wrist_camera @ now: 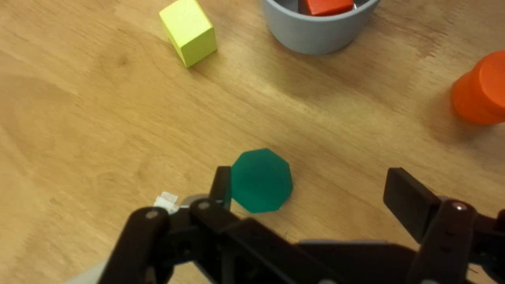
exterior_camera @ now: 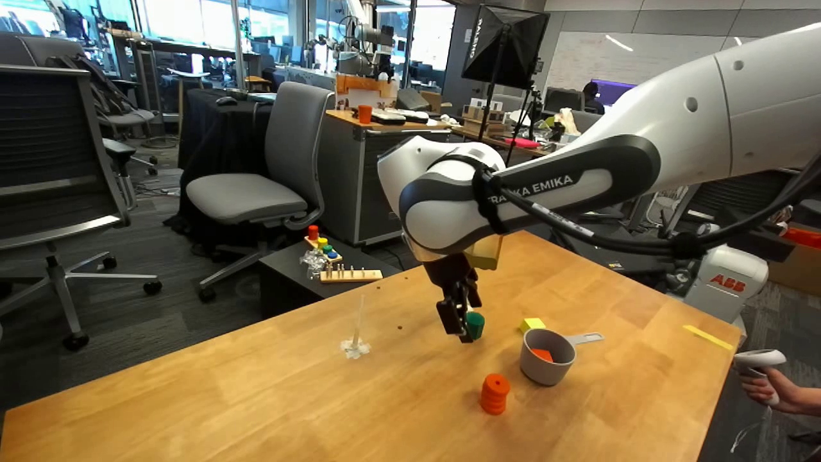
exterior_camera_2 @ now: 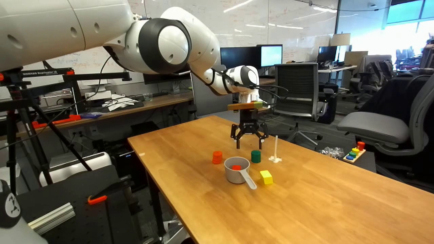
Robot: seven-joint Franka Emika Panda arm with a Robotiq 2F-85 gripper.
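Note:
My gripper stands open above the table, its two fingers wide apart and no object held. A dark green block [wrist_camera: 261,180] sits on the wood beside the left finger in the wrist view; from exterior view 1 the gripper [exterior_camera: 465,339] partly covers the green block [exterior_camera: 475,326]. Close by are a yellow block [wrist_camera: 189,32], a grey handled cup [exterior_camera_2: 236,175] with a red block [exterior_camera_2: 236,167] inside, and a stack of orange discs [exterior_camera: 494,394]. An upright pale peg [exterior_camera_2: 276,147] is fixed to the table past the green block.
The wooden table [exterior_camera_2: 346,203] is bare over its long near half in exterior view 2. The cup's handle [exterior_camera_2: 248,179] sticks out toward the yellow block's side. Off the table, a low black stand holds a coloured peg toy [exterior_camera: 350,274]. A person's hand [exterior_camera: 770,386] holds a controller at the right edge.

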